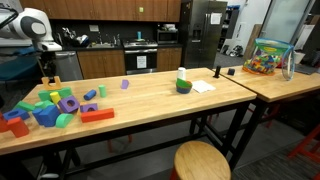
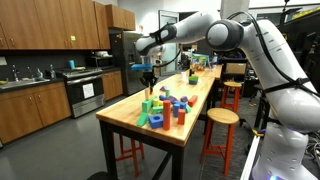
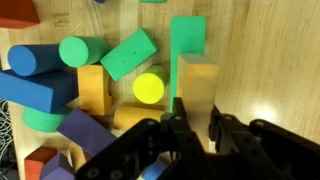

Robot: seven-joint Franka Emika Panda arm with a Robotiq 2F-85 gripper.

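In the wrist view an orange block [image 3: 199,80] stands lengthwise between the fingers of my gripper, which is shut on it. Below it a flat green block [image 3: 187,36] lies on the wooden table, partly covered by the orange block. To the left are a yellow cylinder [image 3: 151,84], a tilted green block [image 3: 129,54] and a green cylinder [image 3: 83,50]. In exterior view 1 the gripper [image 1: 49,79] is small, over the far left part of the pile; its grip is hard to make out there.
Blue block [image 1: 46,116], purple ring [image 1: 69,104] and long red block [image 1: 97,115] crowd the table's left end. Farther right stands a green bowl [image 1: 183,87], with mostly bare tabletop between. A round stool [image 1: 202,160] sits in front.
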